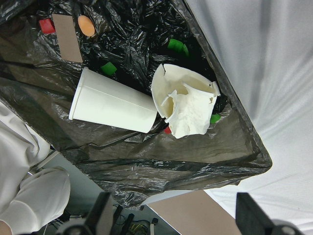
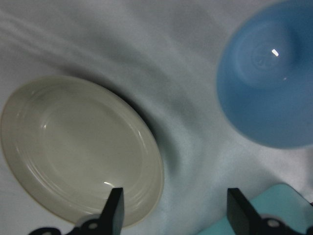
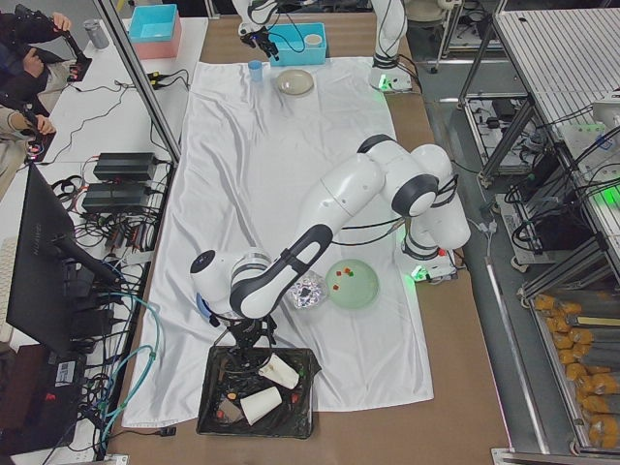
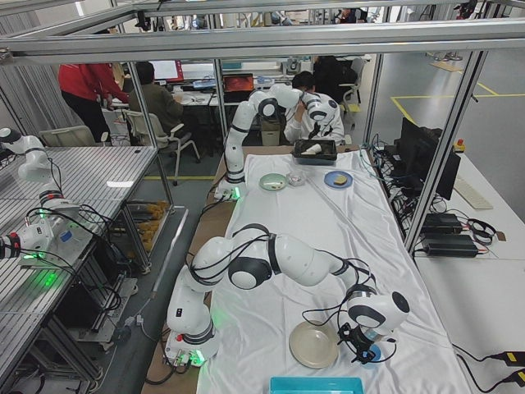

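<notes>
My left gripper (image 3: 247, 339) is over a black bag-lined bin (image 3: 205, 407), open in the left wrist view, with nothing between its fingers. The bin holds a white paper cup (image 1: 112, 100), a crumpled cup (image 1: 183, 103), cardboard (image 1: 67, 36) and small coloured bits. My right gripper stands open above the far end, over a blue cup (image 2: 264, 73) and beside a beige plate (image 2: 78, 147); a teal bin (image 2: 264, 215) is partly visible below it.
A green plate (image 3: 353, 291) with small bits, a clear crinkled bowl (image 3: 307, 291) and a blue plate (image 4: 338, 179) lie near the left arm. The middle of the white cloth (image 3: 271, 155) is clear.
</notes>
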